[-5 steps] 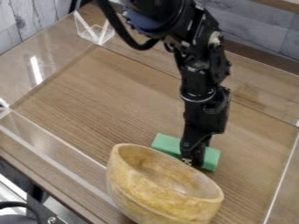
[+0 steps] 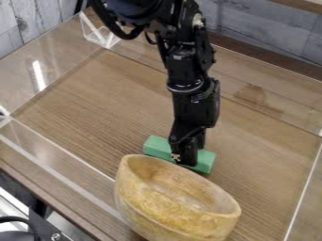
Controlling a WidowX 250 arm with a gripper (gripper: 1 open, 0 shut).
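The black arm reaches down from the top of the camera view to my gripper [image 2: 189, 149], which is shut on a flat green block [image 2: 165, 148] at the lower middle. The block lies low at the wooden table's surface, just behind a large yellowish bowl [image 2: 161, 202]; the fingertips are partly lost in dark shapes against the green.
The wooden table [image 2: 94, 99] is clear at the left and right of the arm. Pale strips run along its edges, and a dark area with cables lies beyond the lower left corner.
My gripper and the green block have shifted to the left by a small amount, along the back of the bowl. The bowl looks unmoved.
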